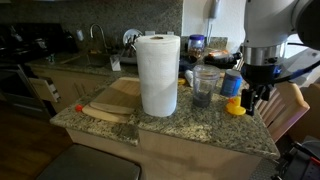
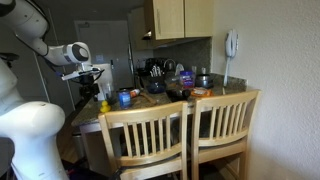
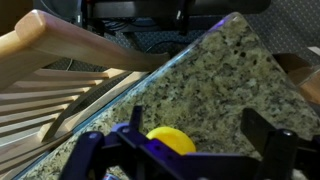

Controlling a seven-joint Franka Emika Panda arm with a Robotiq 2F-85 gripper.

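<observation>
A small yellow object, perhaps a rubber duck, rests on the granite counter near its right end. My gripper hangs low over the counter just beside it, on the right in exterior view 1. In the wrist view the gripper is open, its dark fingers wide apart with bare granite between their tips. A rounded part of the yellow object shows close to the left finger, which hides the rest. Exterior view 2 shows the yellow object at the counter's near end.
A paper towel roll stands left of a clear container. Behind the yellow object is a blue can. Wooden chairs line one side of the counter. The front counter between roll and gripper is mostly clear.
</observation>
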